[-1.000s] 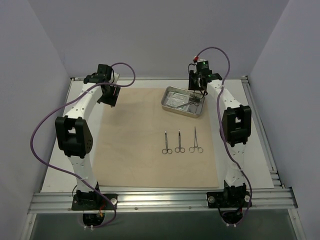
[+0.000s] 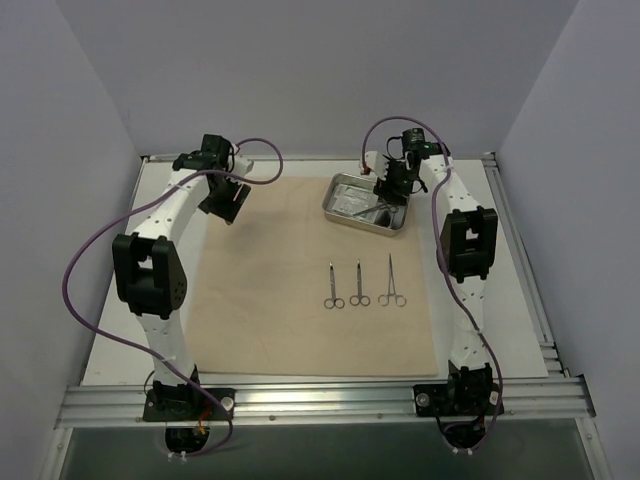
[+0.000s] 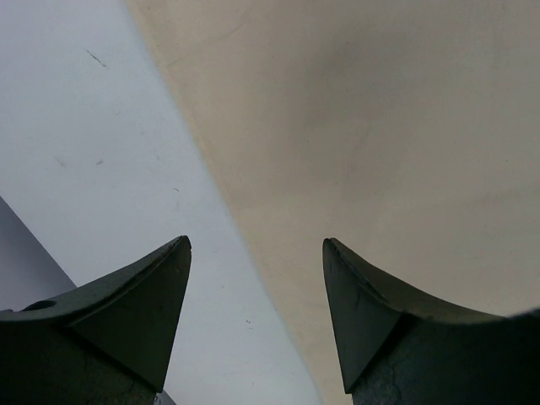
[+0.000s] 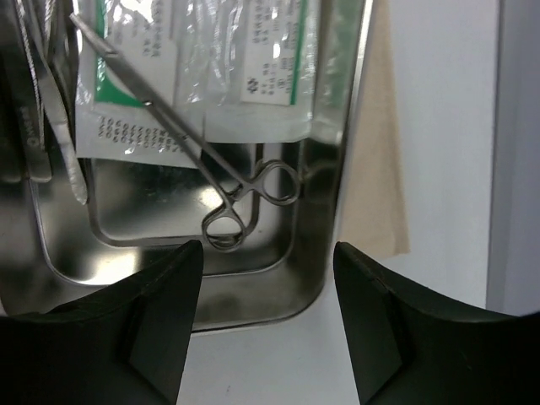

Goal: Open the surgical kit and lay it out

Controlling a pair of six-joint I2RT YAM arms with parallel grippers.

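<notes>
The steel tray [image 2: 346, 222] is at the back right on the beige cloth [image 2: 260, 300]. In the right wrist view it holds clamp-like scissors [image 4: 224, 215], tweezers [image 4: 63, 135] and plastic packets [image 4: 148, 126]. My right gripper is over the tray beside the scissors' rings, fingers apart with nothing between them. Three instruments with ringed handles [image 2: 359, 300] lie in a row on the cloth at front right. My left gripper stands open over the cloth's left edge at the back, holding nothing.
The cloth's left and middle are bare. White table [image 2: 130, 340] surrounds the cloth, with grey walls at back and sides.
My right gripper has moved down and to the right and turned over the tray. The left gripper has shifted slightly to the right and forward in the top view.
</notes>
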